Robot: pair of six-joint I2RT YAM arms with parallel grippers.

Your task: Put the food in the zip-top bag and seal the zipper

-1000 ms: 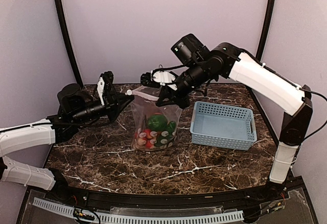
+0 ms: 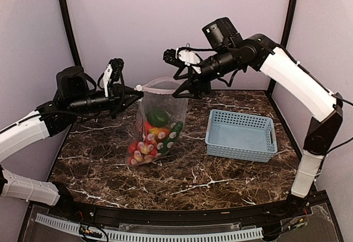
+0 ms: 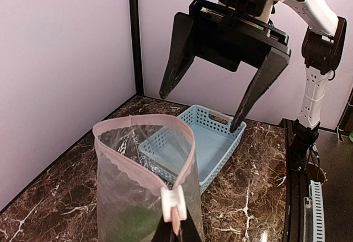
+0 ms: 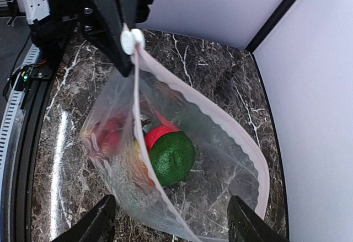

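Observation:
The clear zip bag [image 2: 160, 104] hangs slanted, its pink-rimmed mouth gaping, with red, yellow and green food inside. A green pepper [image 4: 172, 157] shows through the mouth in the right wrist view. My left gripper is shut on the end of the bag's zipper strip, right by the white slider [image 3: 174, 202]. At the mouth's other end is my right gripper [image 2: 180, 83], its fingers spread wide. In the right wrist view the far corner of the pink rim [image 4: 259, 181] lies between those fingers, with no grip on it visible.
An empty light-blue basket [image 2: 240, 152] stands on the marble table to the right of the bag. The table [image 2: 165, 192] is bare in front, and walls close in the back and sides.
Both grippers have risen, and the left one lifted the bag's zipper end. The bag's bottom has swung left and the food slid with it. The right gripper's fingers have spread.

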